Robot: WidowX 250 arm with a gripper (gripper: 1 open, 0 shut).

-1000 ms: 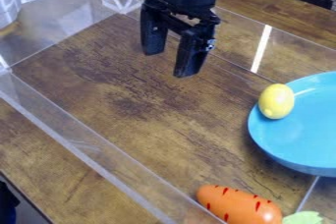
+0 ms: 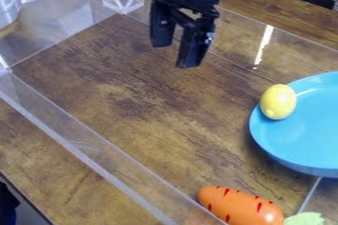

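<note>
My black gripper (image 2: 180,34) hangs over the upper middle of the wooden surface, open, with its two fingers apart and nothing seen between them. A yellow egg-shaped object (image 2: 278,101) sits on the left part of a blue plate (image 2: 301,144) at the right. An orange toy carrot (image 2: 240,205) with red marks and a pale green top lies at the bottom right, apart from the plate.
Clear plastic walls (image 2: 93,153) run along the left and back of the wooden surface (image 2: 132,106). The middle and left of the surface are bare.
Over the last second my gripper has shifted slightly and risen a little toward the back. The plate, yellow object and carrot have not moved.
</note>
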